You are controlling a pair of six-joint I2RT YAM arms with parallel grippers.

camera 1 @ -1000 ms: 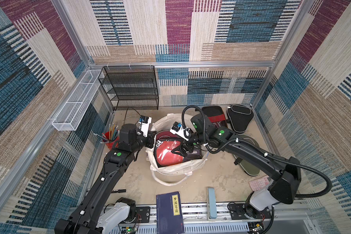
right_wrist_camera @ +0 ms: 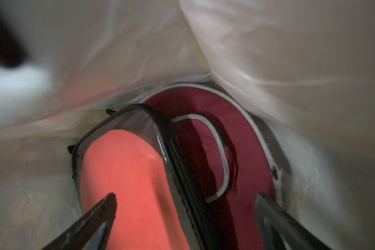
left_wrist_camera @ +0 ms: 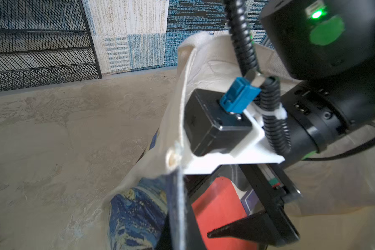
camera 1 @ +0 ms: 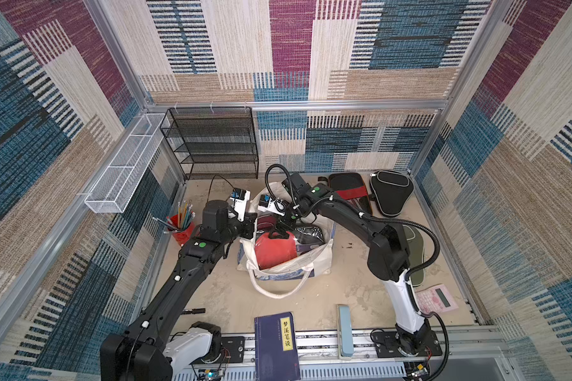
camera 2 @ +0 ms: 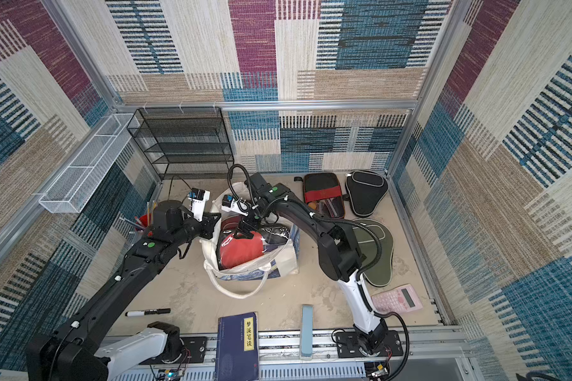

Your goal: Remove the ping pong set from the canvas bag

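The canvas bag (camera 1: 316,260) holds a clear-windowed case with a red pad (right_wrist_camera: 125,175), over a maroon round case (right_wrist_camera: 241,158), as the right wrist view shows. My right gripper is inside the bag, open above the red case, its fingers either side and blurred. My left gripper (camera 1: 248,225) is shut at the bag's left rim; in the left wrist view the bag's wall stands close before it, and whether it pinches any canvas is unclear.
A black mesh rack (camera 1: 209,146) stands behind. Black paddle cases (camera 1: 391,190) and an olive case (camera 2: 375,266) lie right, a red pen holder (camera 1: 179,231) left. A book (camera 1: 273,343) lies in front.
My right arm has moved leftward and back, its gripper deeper into the back left of the bag. The left arm has shifted slightly rightward.
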